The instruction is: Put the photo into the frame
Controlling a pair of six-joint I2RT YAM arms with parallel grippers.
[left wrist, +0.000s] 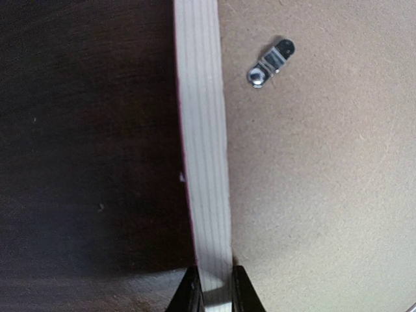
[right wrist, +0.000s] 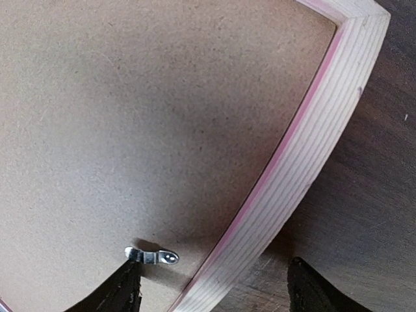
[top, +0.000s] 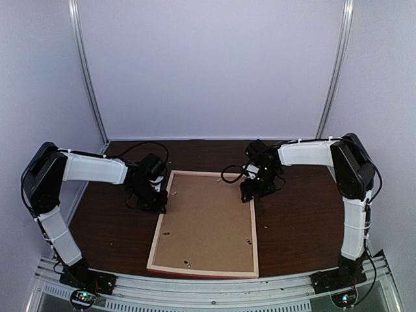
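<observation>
The frame [top: 202, 272] lies back side up on the dark table, its brown backing board [top: 208, 224] set inside the pale wooden rim. No photo shows in any view. My left gripper is shut on the frame's left rim [left wrist: 205, 143], one finger on each side of the wood. At the right rim [right wrist: 302, 153] my right gripper stands open, its fingers apart on either side of the wood. A small metal clip [right wrist: 151, 255] on the board sits close to its left finger [right wrist: 123, 289]. Another clip [left wrist: 270, 62] shows beside the left rim.
More metal clips [top: 187, 264] sit around the board's edges. Bare table [top: 299, 221] lies to the right of the frame, and the metal rail [top: 214, 286] runs just past its near edge.
</observation>
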